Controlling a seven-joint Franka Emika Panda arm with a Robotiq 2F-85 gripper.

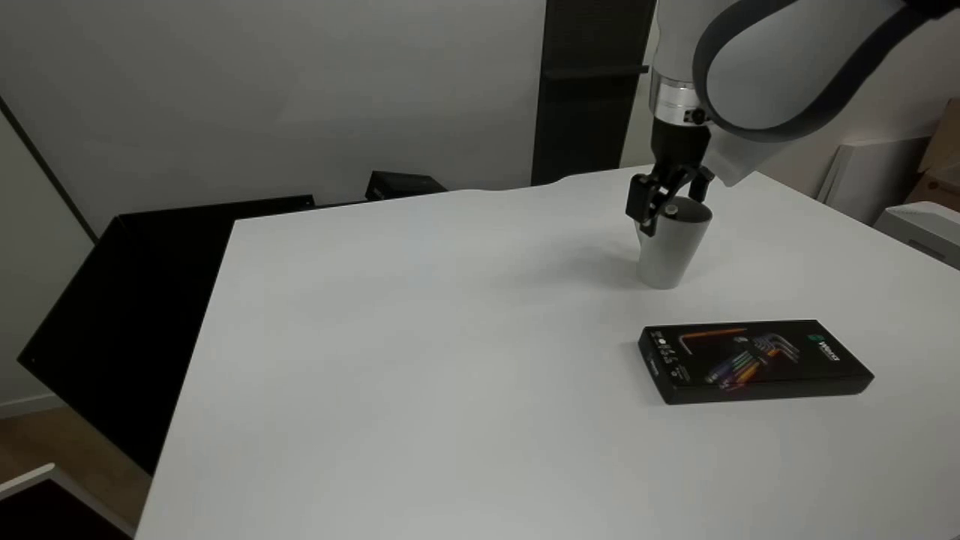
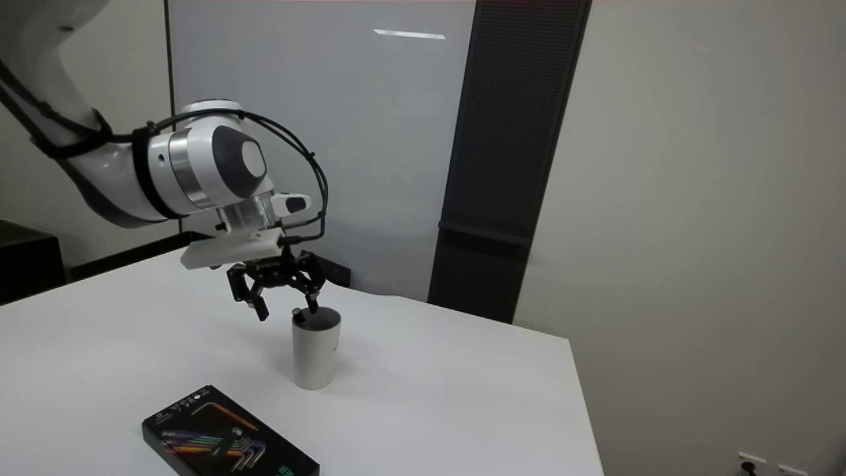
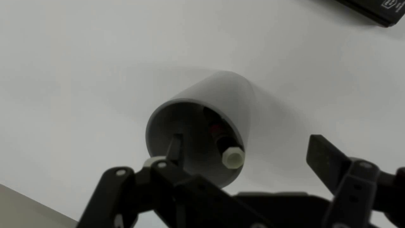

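A pale grey mug (image 1: 667, 256) stands upright on the white table. Inside it leans a dark pen-like object (image 3: 224, 138) with a whitish hexagonal end (image 3: 233, 158) against the mug's wall. My gripper (image 2: 287, 312) is open at rim height, its fingers wide apart. In the wrist view, one of its fingers (image 3: 175, 150) appears over the mug's mouth, while the other (image 3: 327, 161) is clear of the mug on the right. The pen-like object shows in the gap between them, and nothing is gripped. Whether the nearer finger touches the mug, I cannot tell.
A flat black box (image 1: 756, 361) printed with coloured hex keys lies on the table near the mug. The table's left part (image 1: 387, 360) is bare. Behind the far edge sits a small black object (image 1: 402, 184).
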